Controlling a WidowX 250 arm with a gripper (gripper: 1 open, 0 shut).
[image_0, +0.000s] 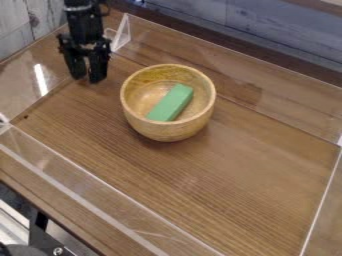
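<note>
A tan wooden bowl sits near the middle of the wooden tray floor, holding a green block. My dark gripper hangs at the upper left, apart from the bowl and to its left, low near the tray floor. Its fingers are small and dark here, so whether they are open or shut is unclear.
The tray's walls run along the back and left. The floor to the right of the bowl and across the front is clear.
</note>
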